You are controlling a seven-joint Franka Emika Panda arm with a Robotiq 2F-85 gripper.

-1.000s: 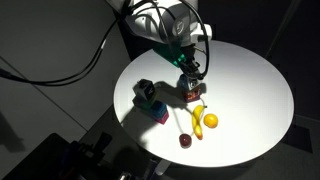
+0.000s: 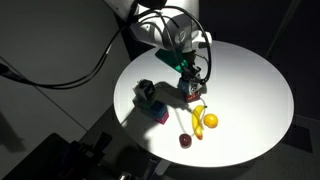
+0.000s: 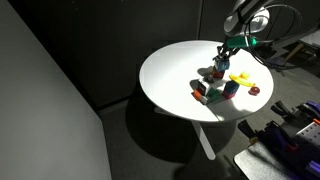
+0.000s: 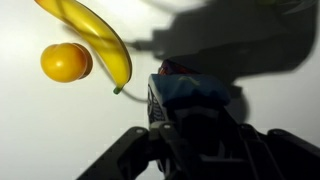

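Observation:
A small stack of blocks (image 2: pixel 191 92) stands near the middle of the round white table, blue and dark above with red lower down. My gripper (image 2: pixel 190 76) is right at the top of this stack, pointing down. From the wrist, the blue face of the top block (image 4: pixel 190 88) shows just beyond the dark fingers, with a red-topped edge behind it. The fingers are black against shadow, so the gap between them and any contact with the block are hidden.
A second group of blocks (image 2: pixel 157 110), with a dark cube (image 2: pixel 145 89) on it, stands to the left. A banana (image 2: pixel 197 122), an orange (image 2: pixel 211 120) and a dark red round fruit (image 2: pixel 185 141) lie towards the front. The table's right side (image 2: pixel 260 95) is clear.
Over the last second my gripper has come down closer onto the middle stack. The fruit and the other blocks have stayed in place.

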